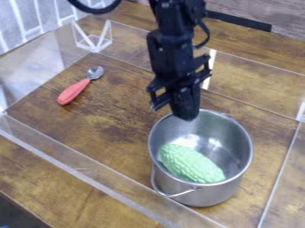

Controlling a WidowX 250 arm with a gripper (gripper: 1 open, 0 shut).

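Observation:
The black arm hangs from the top centre, and its gripper [181,105] is above the back rim of a steel pot [220,183]; its fingertips are dark and small, with nothing visible held. Inside the pot lies a pale green, bumpy oblong item [188,163].
To the left on the wooden table [95,134] lies a spoon with a red handle [74,91]. A pale item, partly hidden, stands behind the arm. Clear plastic walls edge the table at left, and a clear plastic triangular piece [93,37] sits at the upper left.

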